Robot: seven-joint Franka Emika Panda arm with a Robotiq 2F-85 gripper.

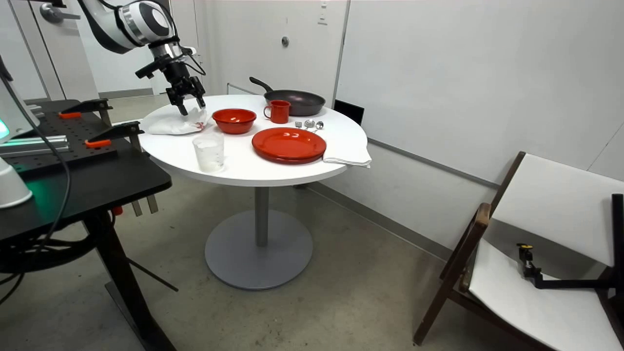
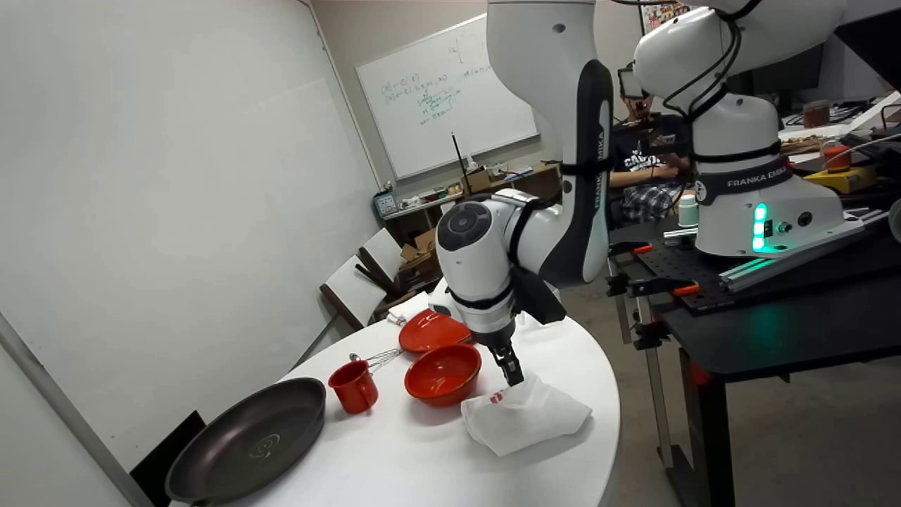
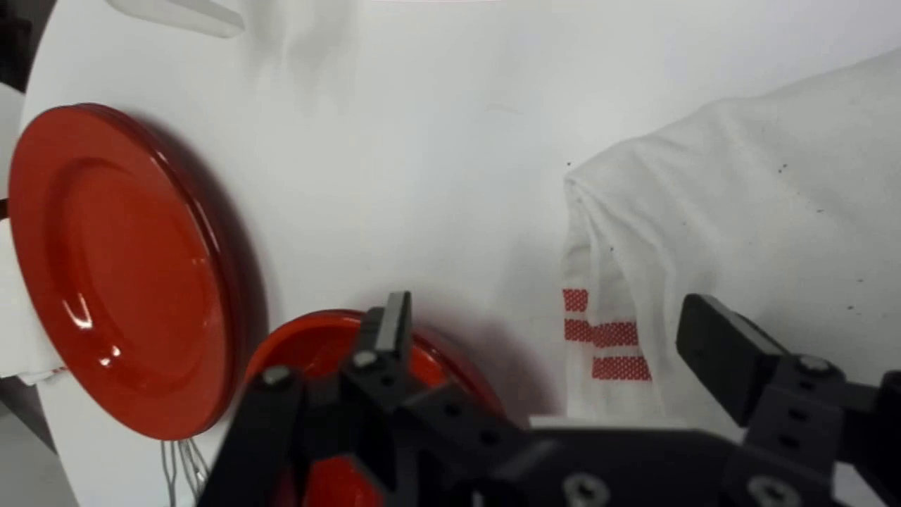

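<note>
A white cloth with red stripes lies folded and rumpled on the round white table, near the robot's side. Just above it my gripper stands open, its fingers wide apart and nothing held between them. In the wrist view the cloth's striped corner shows between the two fingers, below them on the table. One finger hangs over the red bowl, the other over the cloth. The gripper's body hides part of the bowl in this view.
Beside the cloth are the red bowl and a clear cup. Farther off stand red plates, a red mug, a dark pan, several utensils and another white cloth. Bare tabletop separates cloth and plates.
</note>
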